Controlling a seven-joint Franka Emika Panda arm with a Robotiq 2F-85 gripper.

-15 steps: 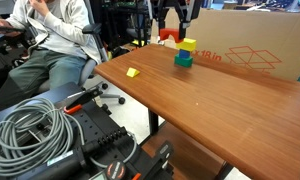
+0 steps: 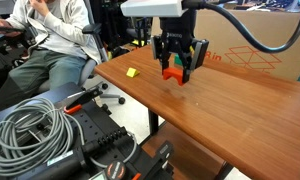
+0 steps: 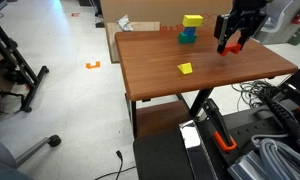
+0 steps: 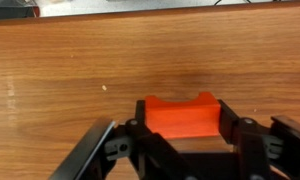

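A red block (image 4: 182,117) is gripped between the fingers of my gripper, which is shut on it. In exterior view 1 the red block (image 2: 172,74) hangs a little above the wooden table (image 2: 220,115), clear of its surface. Exterior view 2 has the gripper (image 3: 230,46) over the table's right part. To its left stands a stack with a yellow block (image 3: 193,20) on top, a blue block (image 3: 189,31) below and a green block (image 3: 186,39) at the bottom. A smaller yellow block (image 3: 184,69) lies alone near the table's edge.
A large cardboard box (image 2: 252,45) stands along the table's far side. Coiled grey cable (image 2: 30,138) lies off the table at the left, and a person (image 2: 55,40) sits behind. Much of the tabletop is bare.
My gripper has come down and nearer to the exterior view 1 camera, bringing the red block lower over the table. The arm now mostly covers the stack there.
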